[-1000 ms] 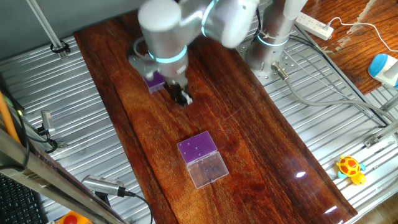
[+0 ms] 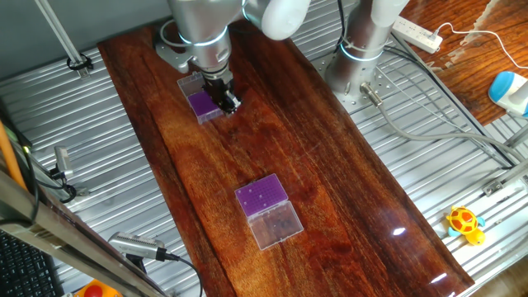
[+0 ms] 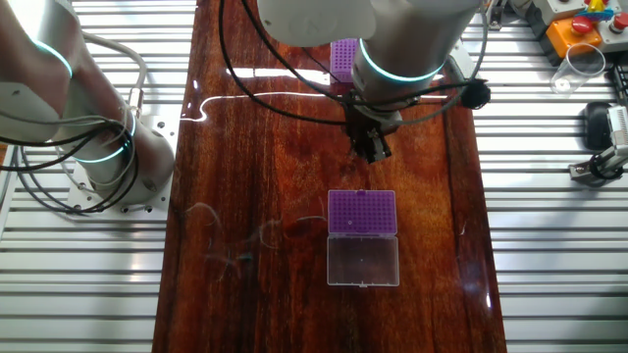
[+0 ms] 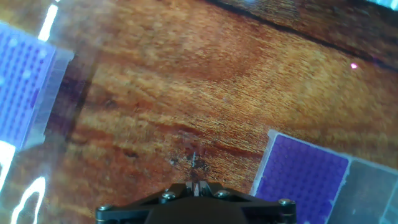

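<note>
Two open boxes with purple perforated racks and clear lids lie on the wooden table. One rack point(image 2: 262, 195) is in the middle of exterior view 1, with several small pale pieces in its holes; its edge shows at left in the wrist view. Under the arm lies the other rack point(image 2: 202, 103), seen also as the purple rack point(image 3: 361, 212) in exterior view 2 and the plain rack point(image 4: 301, 177) at lower right in the wrist view. My gripper appears shut, its tips close together over bare wood beside that second rack. Whether anything tiny is between them is too small to tell.
Clear lids point(image 2: 275, 225) point(image 3: 363, 261) lie flat beside their racks. Bare wood point(image 2: 330, 181) separates the boxes and runs along the table. Cables point(image 3: 294, 110) hang round the arm. A toy turtle point(image 2: 464, 221) sits off the table's right side.
The arm has moved back and left in exterior view 1, toward the far box. Over the last second the arm has shifted slightly. Both boxes have stayed put.
</note>
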